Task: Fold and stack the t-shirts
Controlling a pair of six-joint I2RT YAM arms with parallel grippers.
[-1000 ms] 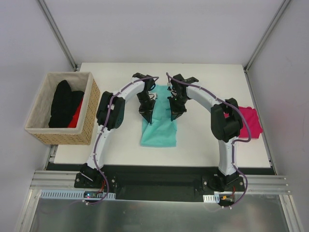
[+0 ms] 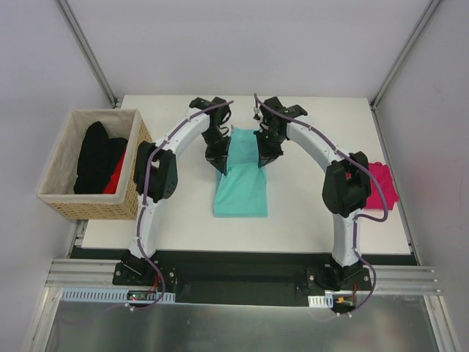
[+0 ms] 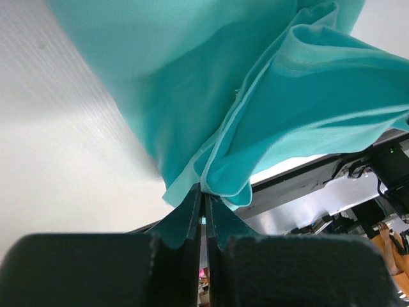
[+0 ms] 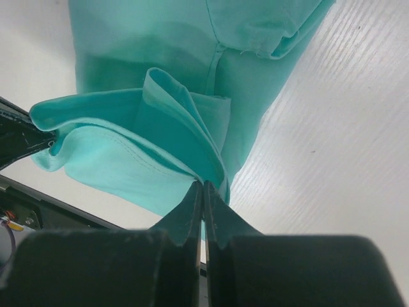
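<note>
A teal t-shirt (image 2: 242, 194) lies in a narrow strip at the middle of the table, its near part smooth and its far part running up between the arms. My left gripper (image 2: 223, 173) is shut on the shirt's raised edge at the left; in the left wrist view the teal fabric (image 3: 275, 109) rises to its fingertips. On the right side my right gripper (image 2: 260, 166) is shut on the same edge, with a fold of cloth (image 4: 185, 121) pinched at its tips. Between the two grippers the edge is lifted and stretched across.
A wicker basket (image 2: 133, 176) at the left holds black and red clothes (image 2: 100, 160). A folded red cloth (image 2: 379, 186) lies at the table's right edge, partly behind the right arm. White table (image 2: 308, 213) is bare on both sides of the shirt.
Both grippers have moved toward the table's far side, the left also slightly outward. The cloth edge between them is now straighter and the near part of the shirt flatter.
</note>
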